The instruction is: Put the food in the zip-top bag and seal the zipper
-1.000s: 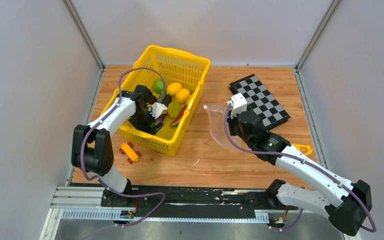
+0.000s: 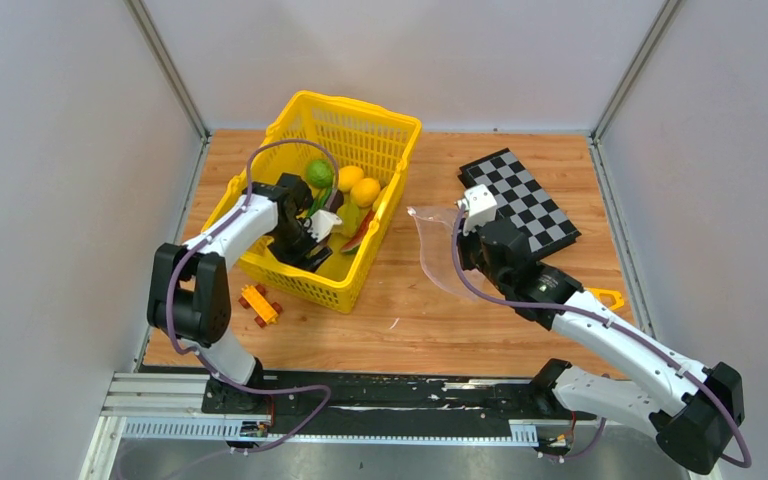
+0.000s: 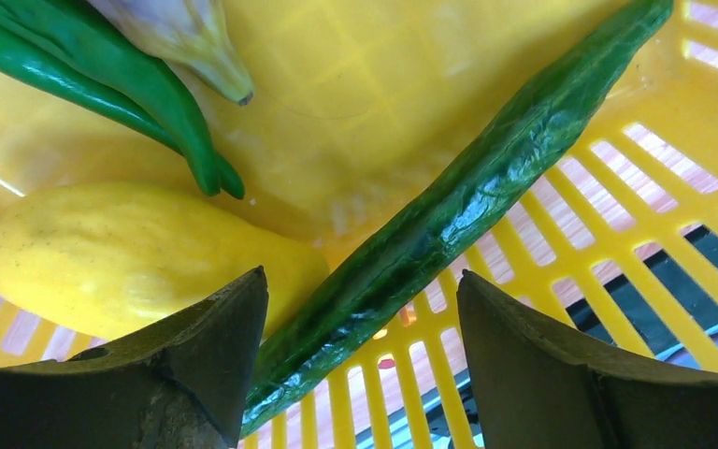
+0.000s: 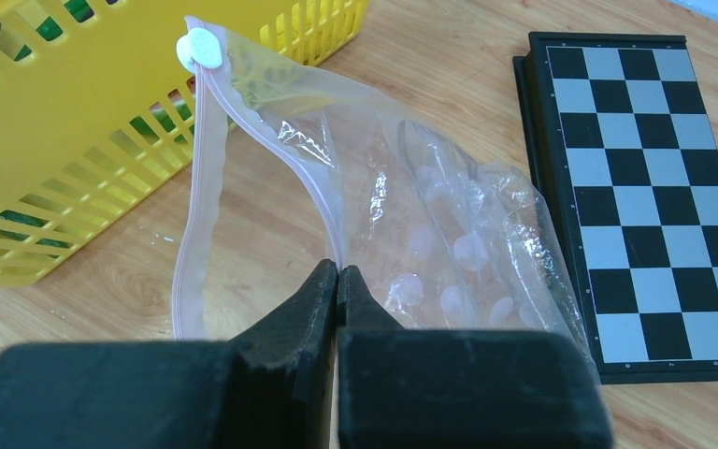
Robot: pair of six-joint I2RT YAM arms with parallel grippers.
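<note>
In the left wrist view a long green cucumber [image 3: 449,220] runs diagonally against the basket's slotted wall, its lower end passing between the fingers of my left gripper. Those fingers stand apart, with gaps to the cucumber's sides at the tips. A yellow oblong food [image 3: 122,257], green peppers [image 3: 140,94] and the tip of a pale purple eggplant [image 3: 201,47] lie nearby. My right gripper is shut on the rim of the clear zip bag [image 4: 383,187]. The bag's mouth gapes, and its white slider [image 4: 202,48] sits at the far corner.
The yellow basket [image 2: 325,290] holds several foods, its high walls around my left gripper. A checkered board [image 2: 525,200] lies behind the right arm. A toy car [image 2: 260,304] stands beside the basket. The table's front middle is clear.
The right arm and the bag look unmoved.
</note>
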